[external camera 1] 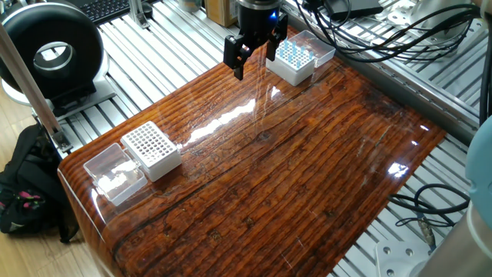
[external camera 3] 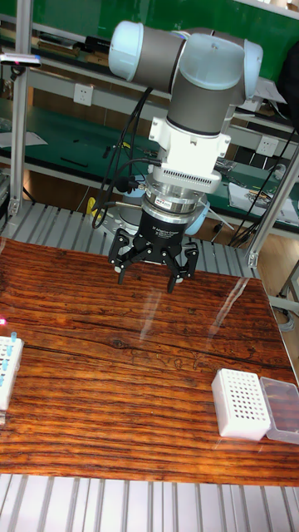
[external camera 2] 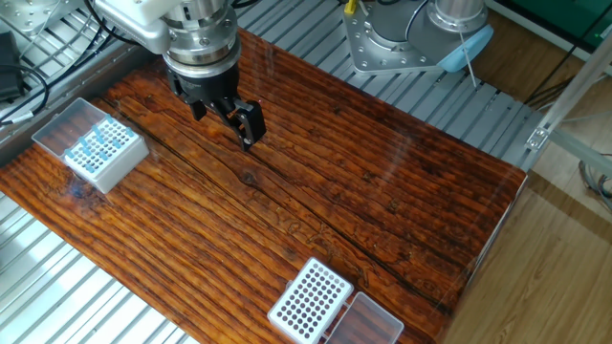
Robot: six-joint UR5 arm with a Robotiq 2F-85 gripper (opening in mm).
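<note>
My gripper (external camera 1: 258, 60) hangs above the wooden table, pointing down, its fingers spread and nothing between them. A white rack (external camera 2: 105, 155) holding several light blue pipette tips or tubes stands at one end of the table, its clear lid swung back. At the other end is a second white rack (external camera 1: 152, 149), whose holes look empty, with its clear lid (external camera 1: 115, 174) open beside it. In exterior view 2 the gripper (external camera 2: 226, 130) is nearer the blue-filled rack, apart from both racks. Exterior view 3 cuts off part of the blue-filled rack (external camera 3: 7, 376) at the left edge.
Between the racks the glossy wooden tabletop (external camera 1: 265, 185) is bare. Black cables (external camera 1: 400, 42) run along the frame behind the blue-filled rack. A slatted metal frame (external camera 2: 402, 86) borders the table, and a black round spool-like object (external camera 1: 54, 55) stands off its far left corner.
</note>
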